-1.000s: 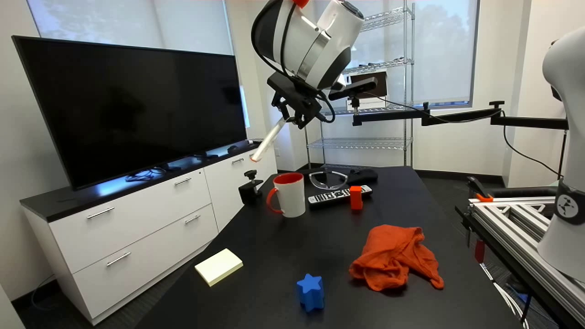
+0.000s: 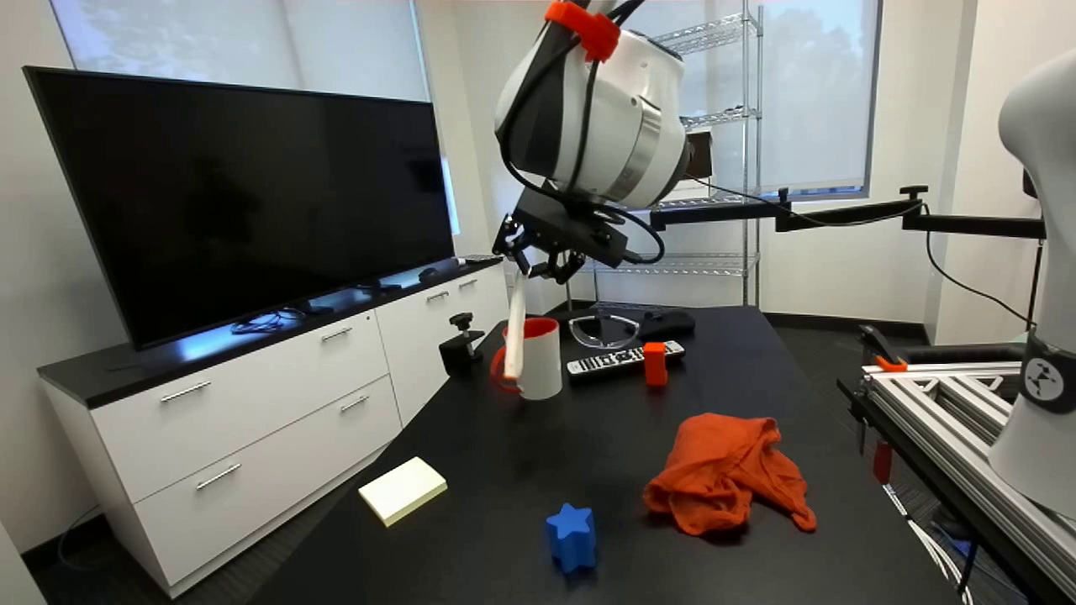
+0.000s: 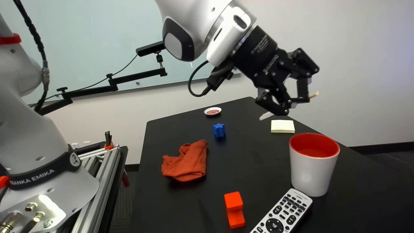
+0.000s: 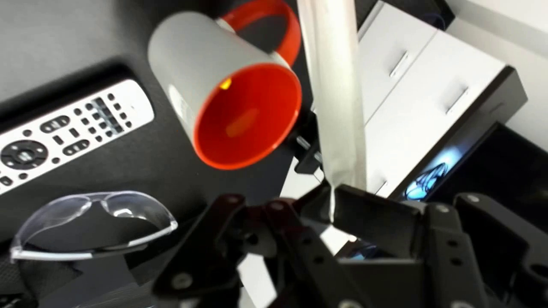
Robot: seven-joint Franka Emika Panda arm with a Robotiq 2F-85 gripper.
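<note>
My gripper is shut on a long, thin white paper sleeve, which sticks out well past the fingertips. In exterior view 2 a short wooden-looking tip shows on the other side of the fingers. The white mug, red inside and with a red handle, stands upright on the black table. From exterior view 1 the sleeve hangs slanting down in front of the mug's handle side. In the wrist view it passes beside the red handle, outside the opening; whether it touches the mug I cannot tell.
Near the mug lie a white remote, clear safety glasses and an orange block. Farther off are an orange cloth, a blue star block, a yellow note pad and a small dish. A black clamp grips the table edge.
The arm has come lower and nearer the mug in exterior view 1. The sleeve has swung from a left-leaning slant to nearly vertical, now overlapping the mug's handle side. Objects on the table have stayed put.
</note>
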